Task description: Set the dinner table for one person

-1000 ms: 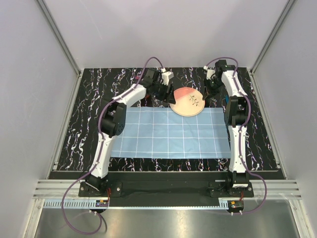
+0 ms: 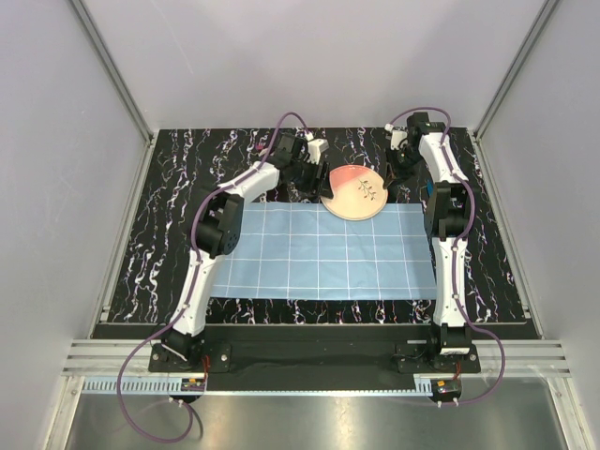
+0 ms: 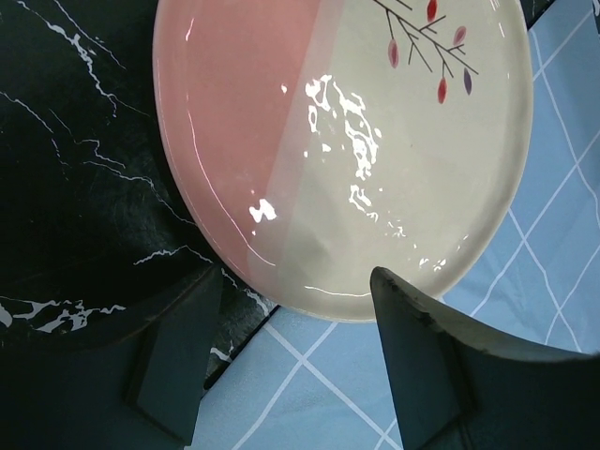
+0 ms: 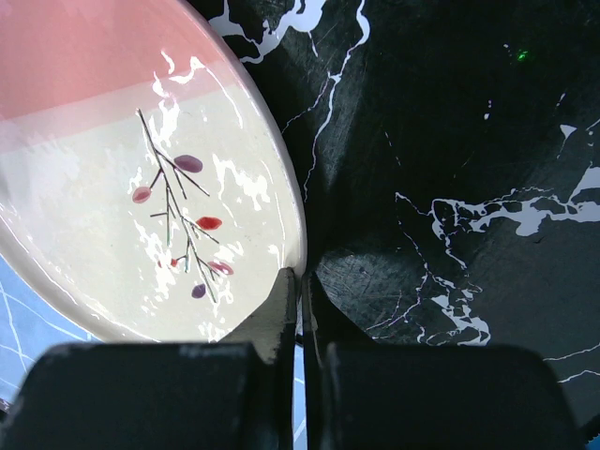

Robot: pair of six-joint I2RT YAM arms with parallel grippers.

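Note:
An oval plate (image 2: 356, 193), pink on one side and cream with a berry-twig print, lies mostly over the far edge of the blue tablecloth (image 2: 309, 258). At its left end is my left gripper, its dark fingers (image 3: 412, 328) spread apart with the plate's rim crossing ahead of and between them. On the opposite end, my right gripper is shut, and the thin cream rim runs in between its fingertips. In the right wrist view the plate (image 4: 103, 159) fills the left half, its near edge partly covered by the fingers.
Black marble tabletop (image 2: 155, 234) surrounds the cloth. Small reddish items (image 2: 261, 145) sit behind the left arm, and something blue (image 2: 429, 187) shows beside the right arm. The cloth's front and middle are bare.
The left arm has shifted slightly, its gripper settling a touch lower at the plate's left end over the last second. Plate and right arm look unmoved.

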